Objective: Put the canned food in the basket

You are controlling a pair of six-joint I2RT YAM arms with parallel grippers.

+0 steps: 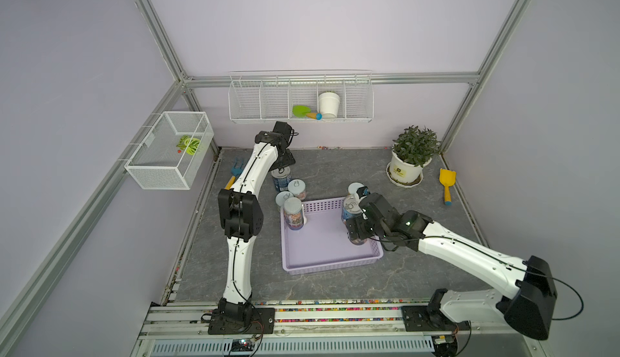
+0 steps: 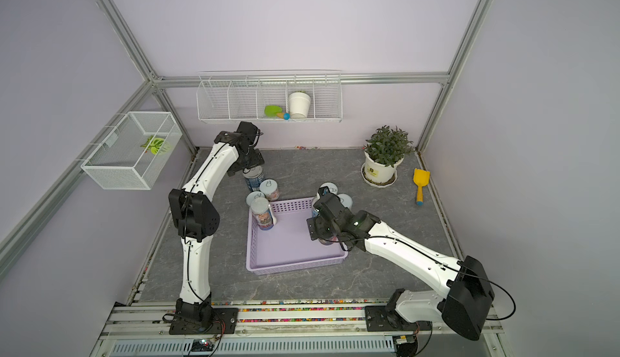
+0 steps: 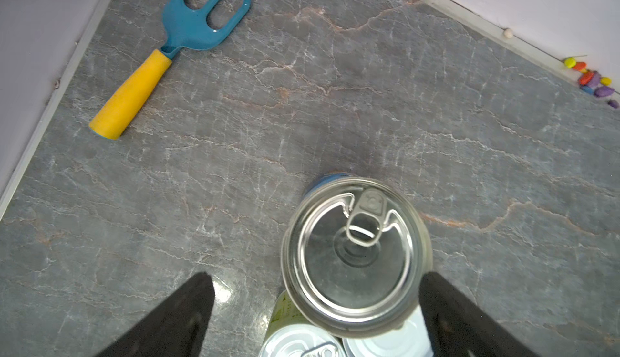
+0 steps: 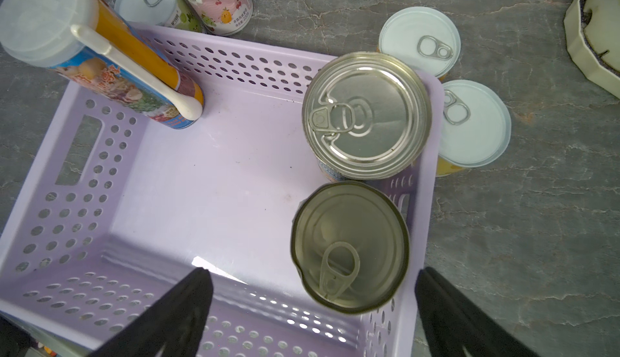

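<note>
My left gripper stands open over a large silver can [image 3: 355,253] on the table, behind and left of the lilac basket [image 1: 326,253]. Smaller cans [image 3: 300,344] sit beside it. My right gripper is open over the basket's right side, where a dark-lidded can [image 4: 348,247] and a silver can [image 4: 365,114] stand. A tall container with a spoon [image 4: 122,66] is at the basket's back left. More white-lidded cans [image 4: 418,40] stand outside the back right.
A potted plant [image 1: 407,169] and yellow shovel [image 1: 447,182] are at the right. A blue fork [image 3: 193,21] lies at the back left. Wire baskets [image 1: 168,173] hang on the walls. The front table surface is clear.
</note>
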